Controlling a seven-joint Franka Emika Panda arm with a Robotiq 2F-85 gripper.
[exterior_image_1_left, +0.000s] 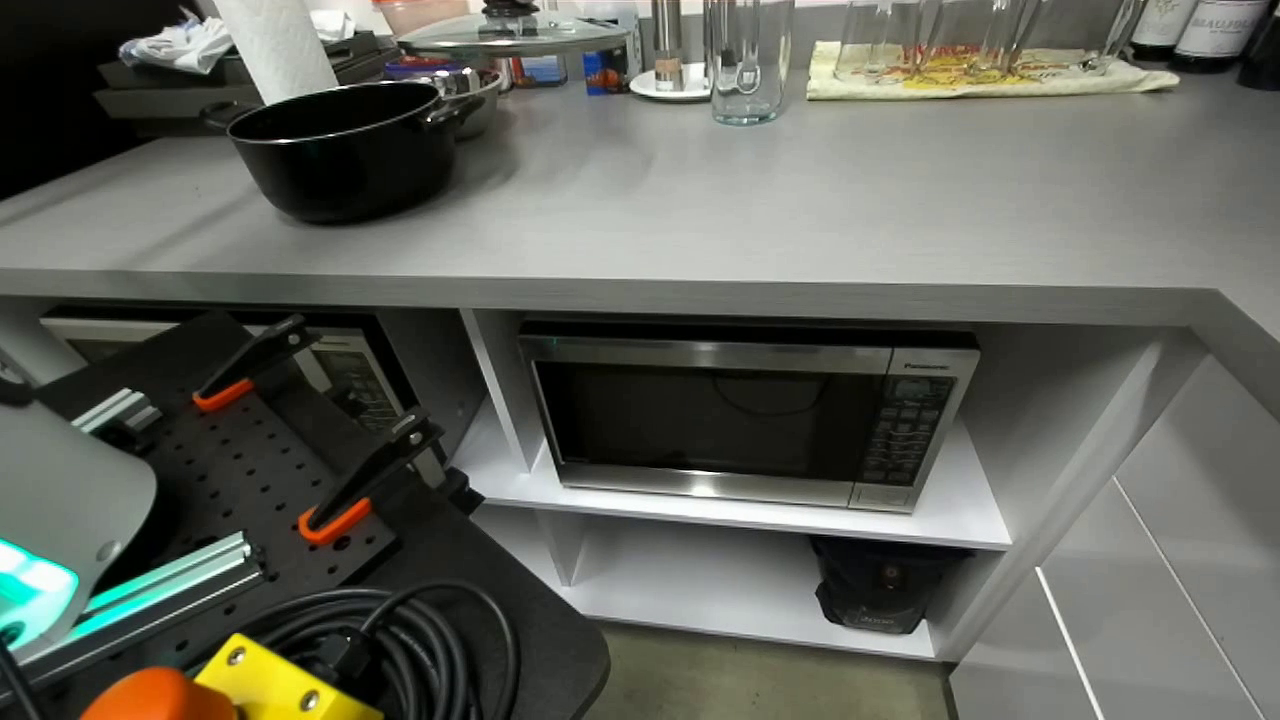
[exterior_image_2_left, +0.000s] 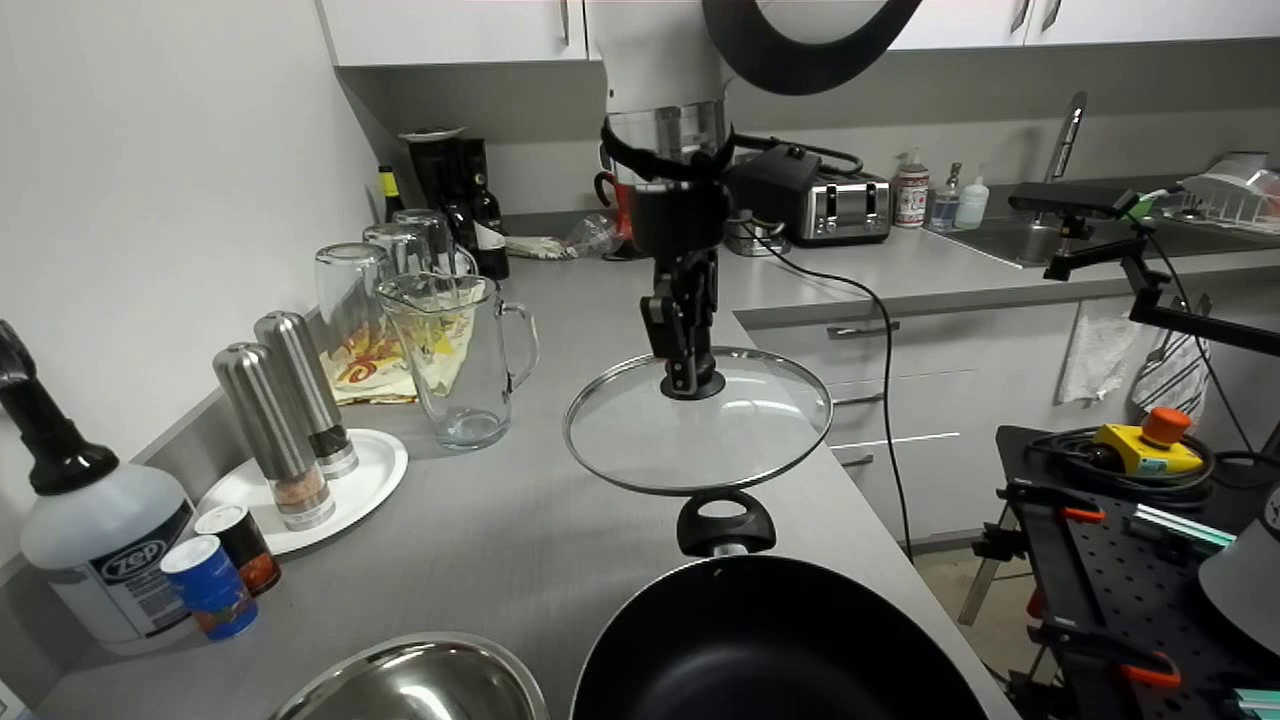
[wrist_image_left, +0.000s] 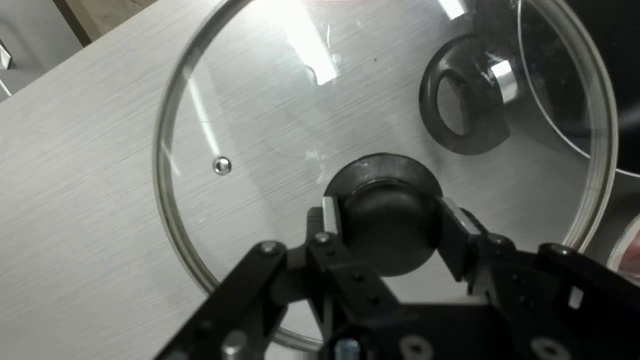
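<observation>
A round glass lid (exterior_image_2_left: 698, 450) with a metal rim is held in the air above the counter, roughly level. My gripper (exterior_image_2_left: 690, 374) is shut on its black knob; in the wrist view the fingers of the gripper press the knob (wrist_image_left: 390, 237) from both sides. The black pot (exterior_image_1_left: 342, 156) stands open on the counter. In exterior view 1 the lid (exterior_image_1_left: 516, 36) is up and to the right of the pot, its gripper out of frame. Through the glass, the wrist view shows one pot handle (wrist_image_left: 438, 96) and part of the pot's rim.
A steel bowl (exterior_image_2_left: 414, 684) sits beside the pot. Along the wall stand a glass pitcher (exterior_image_2_left: 462, 360), two steel mills on a white plate (exterior_image_2_left: 384, 468), and a spray bottle (exterior_image_2_left: 108, 540). Counter between pitcher and front edge is clear.
</observation>
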